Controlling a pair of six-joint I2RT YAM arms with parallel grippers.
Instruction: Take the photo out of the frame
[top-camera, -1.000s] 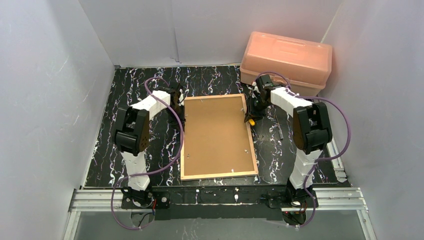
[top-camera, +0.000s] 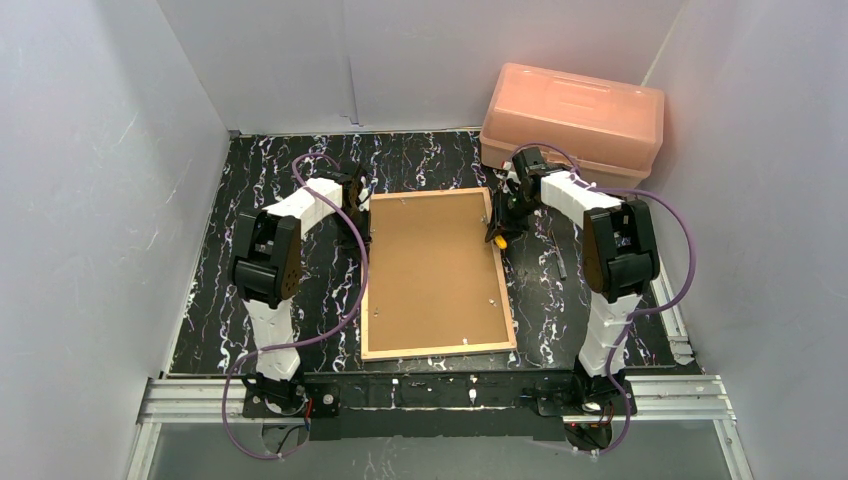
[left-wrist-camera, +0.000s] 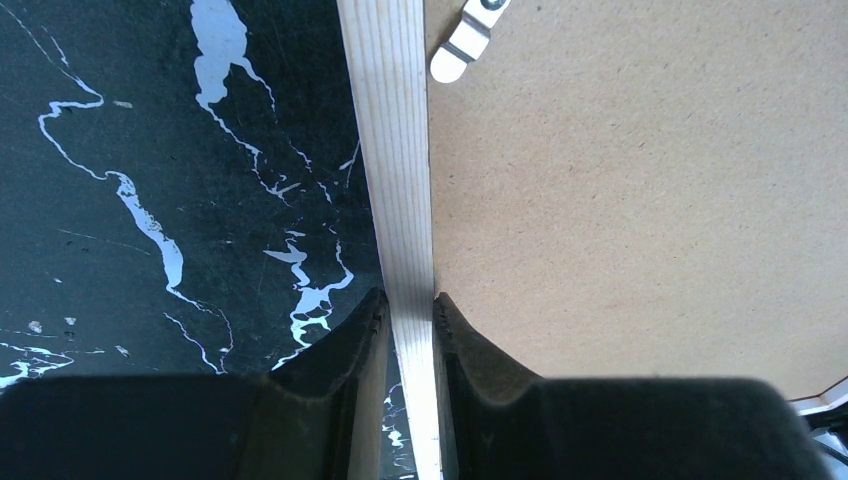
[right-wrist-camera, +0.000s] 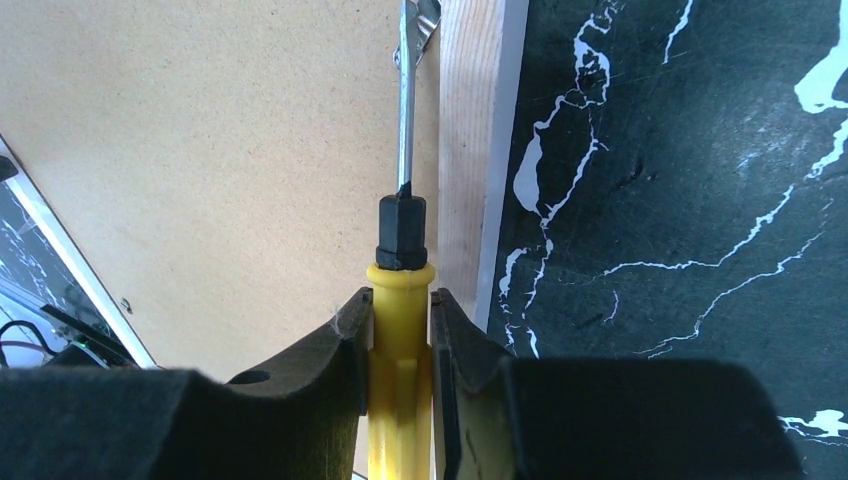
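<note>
The wooden frame (top-camera: 438, 352) lies face down on the marble table, its brown backing board (top-camera: 430, 270) showing, small metal tabs along the edges. In the left wrist view, my left gripper has its fingertips either side of the frame's left bar (left-wrist-camera: 390, 120), below a metal tab (left-wrist-camera: 460, 42). My right gripper is shut on a yellow-handled screwdriver (right-wrist-camera: 400, 390); its blade lies over a metal tab (right-wrist-camera: 425, 30) beside the frame's right bar (right-wrist-camera: 470, 120).
A pink lidded box (top-camera: 575, 95) stands at the back right. A slim metal tool (top-camera: 559, 262) lies right of the frame. Bare table surrounds the frame, and grey walls enclose the workspace.
Both arms have shifted very slightly since a second ago, the right gripper a little to the left with the screwdriver. The frame has not visibly moved.
</note>
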